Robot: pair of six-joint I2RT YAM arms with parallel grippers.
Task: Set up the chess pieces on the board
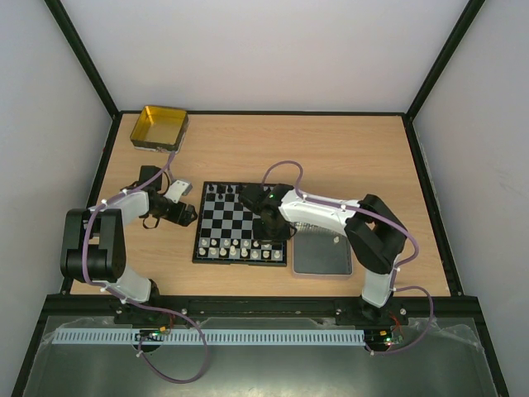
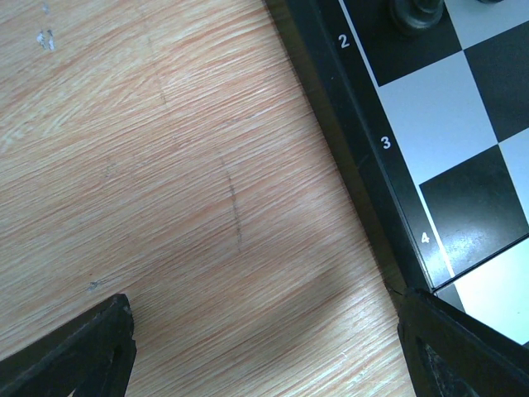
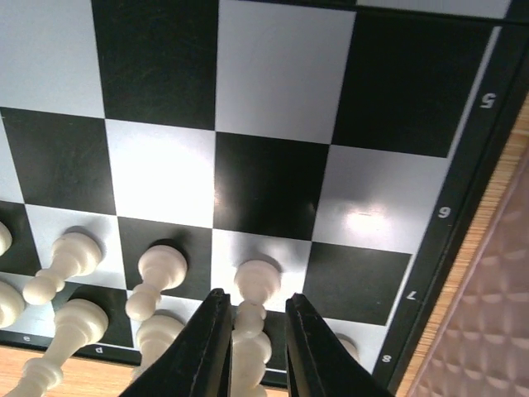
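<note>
The chessboard [image 1: 223, 222] lies mid-table, with black pieces [image 1: 220, 189] along its far edge and white pieces [image 1: 234, 251] in two rows along the near edge. My right gripper is over the near right part, its fingertips a narrow gap apart. Between and below them shows a white pawn [image 3: 258, 281] on a white square; whether the fingers touch it is hard to tell. The dark square [image 3: 351, 281] at the right end of that row is bare. Beside the board's left edge, my left gripper is open, bare wood between its fingers.
A grey tray [image 1: 322, 252] lies right of the board, under the right arm. At the back left stands a yellow bin [image 1: 160, 126]. The back and far right of the table are otherwise clear. The right arm hides the board's far right part.
</note>
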